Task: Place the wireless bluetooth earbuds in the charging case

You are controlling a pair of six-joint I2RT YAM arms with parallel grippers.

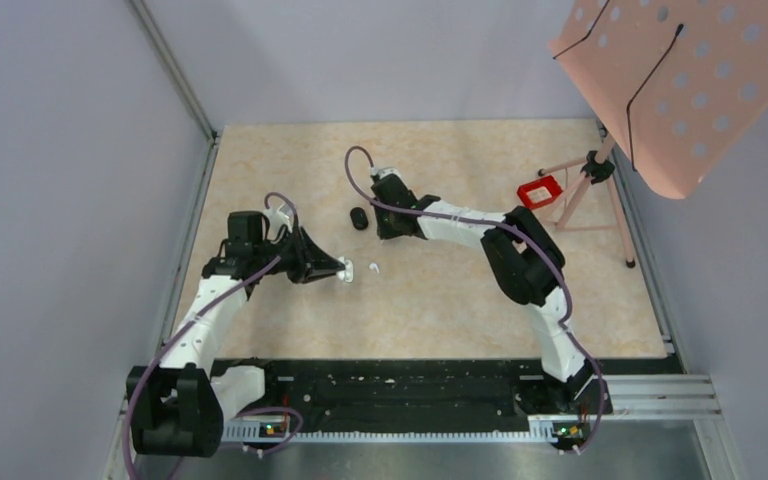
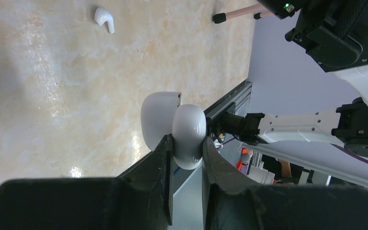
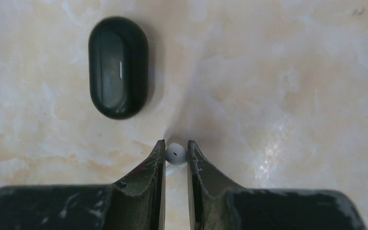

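Note:
The white charging case (image 2: pixel 155 120) is held raised in my left gripper, its lid open, the fingers shut on it. A white earbud (image 2: pixel 103 18) lies on the table beyond it, also visible in the top view (image 1: pixel 374 268). My right gripper is low over the table with its fingers closed round a small white earbud (image 3: pixel 175 154), plainly visible between them. A black oval case (image 3: pixel 118 67) lies on the table just beside the right gripper, up and left in the right wrist view.
A red container (image 1: pixel 527 197) and a pink stand (image 1: pixel 620 220) are at the back right of the tabletop (image 1: pixel 460 310). The front middle of the table is clear apart from the loose earbud.

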